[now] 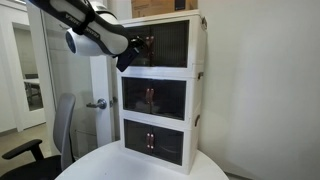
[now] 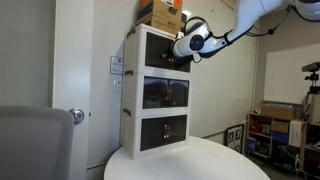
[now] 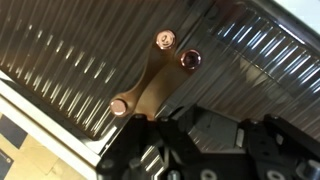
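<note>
A white cabinet (image 1: 160, 73) of three stacked sections with dark ribbed doors stands on a round white table. My gripper (image 1: 131, 56) is at the top section, close to its double doors (image 1: 168, 44). From the wrist, two tan leather strap handles (image 3: 150, 74) with copper-coloured rivets run side by side across the door panels. My gripper is shut at the lower ends of these straps, partly covering one of them. Nothing clearly shows between its fingers, and whether they touch the strap is hard to tell. The top doors look closed.
Cardboard boxes (image 2: 160, 17) sit on top of the cabinet. The round table (image 2: 190, 163) has free room in front of it. An office chair (image 1: 58, 138) stands at the left, near a door with a silver handle. A shelf (image 2: 275, 131) is at the far right.
</note>
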